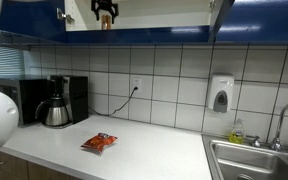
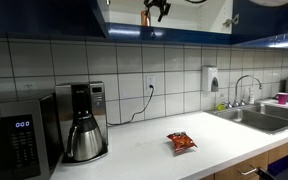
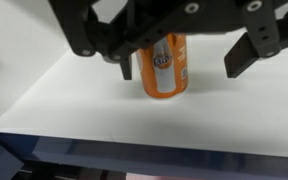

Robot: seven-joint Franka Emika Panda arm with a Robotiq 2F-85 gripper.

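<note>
An orange can [image 3: 164,78] with a silver label stands upright on the white cupboard shelf [image 3: 94,115] in the wrist view. My gripper is open there, one finger on either side of the can, with a wider gap on the right. The upper part of the can is hidden behind the gripper. In exterior view 1 the can [image 1: 106,22] shows small inside the open upper cupboard, the gripper [image 1: 105,10] at its top. A red packet [image 1: 99,142] lies on the counter below.
A blue cupboard edge [image 1: 144,36] runs along the shelf front. On the white counter [image 1: 154,145] stand a coffee maker [image 2: 84,125] and a microwave [image 2: 19,135] at the left. The sink [image 1: 249,160] is at the right; the counter's middle is clear except for the red packet.
</note>
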